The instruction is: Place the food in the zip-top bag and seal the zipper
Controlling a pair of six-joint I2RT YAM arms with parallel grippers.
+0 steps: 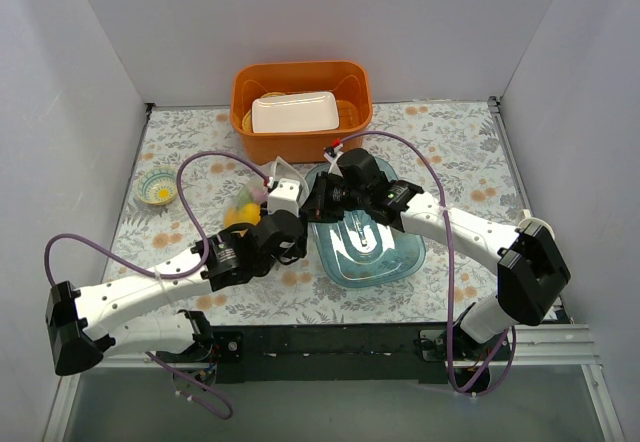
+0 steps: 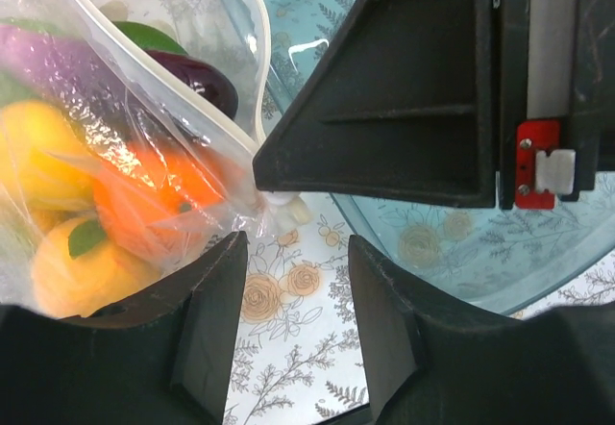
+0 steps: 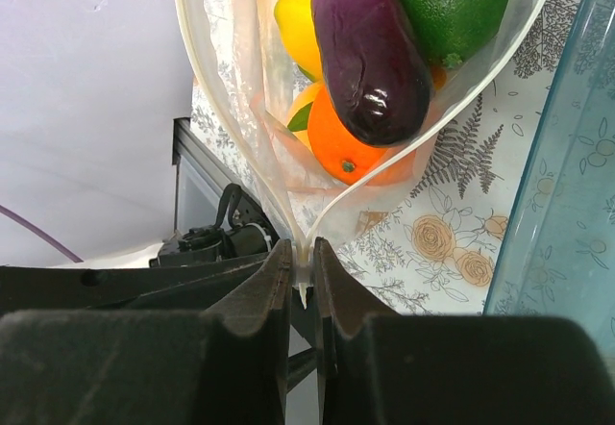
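Note:
A clear zip top bag gapes open in the right wrist view, its two rims meeting in a V at my right gripper, which is shut on that corner. Inside lie a purple eggplant, an orange fruit, a yellow fruit and a green one. Just below the pinched corner, in the left wrist view, my left gripper stands open. Between its fingers only the patterned table shows. The white zipper end pokes out by the right gripper's tip. From above, the arms hide most of the bag.
A teal lidded container lies under and beside the right arm. Behind stands an orange bin with a white tray in it. A patterned bowl sits far left. The table's right side is clear except for a white cup-like object at its edge.

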